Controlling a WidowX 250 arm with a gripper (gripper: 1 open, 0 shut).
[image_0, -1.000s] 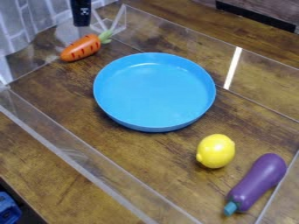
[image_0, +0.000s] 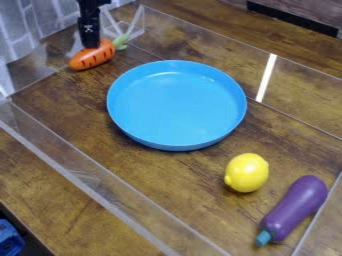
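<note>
My dark gripper (image_0: 90, 38) reaches down at the top left, just above an orange toy carrot (image_0: 92, 57) with a green top. Its fingertips are small and partly run into the carrot's outline, so touching or apart is unclear. A blue round plate (image_0: 175, 104) sits in the middle, right of the carrot. A yellow lemon (image_0: 247, 172) and a purple eggplant (image_0: 294, 208) lie at the lower right.
Clear plastic walls (image_0: 267, 75) border the wooden work area, with a pale curtain-like surface at the top left. Bare wood surrounds the plate. A blue object (image_0: 7, 240) shows at the lower left edge.
The gripper has moved lower, closer to the carrot at the top left. The plate, lemon, eggplant and carrot look unmoved.
</note>
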